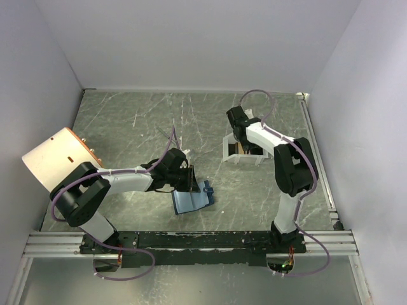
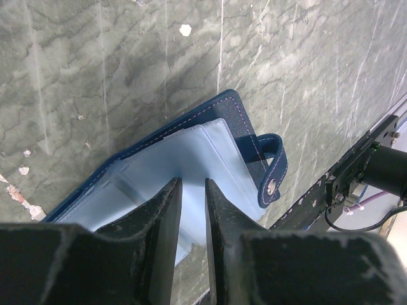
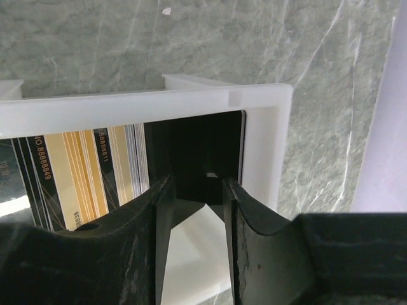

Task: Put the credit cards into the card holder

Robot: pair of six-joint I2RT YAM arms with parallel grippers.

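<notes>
The blue card holder (image 1: 193, 203) lies spread on the table before my left arm; its pale inner pockets (image 2: 191, 152) and snap strap (image 2: 273, 171) show in the left wrist view. Over the pockets is my left gripper, its fingers a little apart and no card between them. My right gripper is at the white tray (image 3: 259, 159), its fingers either side of a black card area (image 3: 191, 149). A gap shows between those fingers; whether they press on a card is unclear. Striped black and gold cards (image 3: 82, 171) lie to the left.
A beige panel (image 1: 58, 159) stands at the left edge of the table. Bare grey table (image 1: 146, 114) lies behind the holder and between it and the tray.
</notes>
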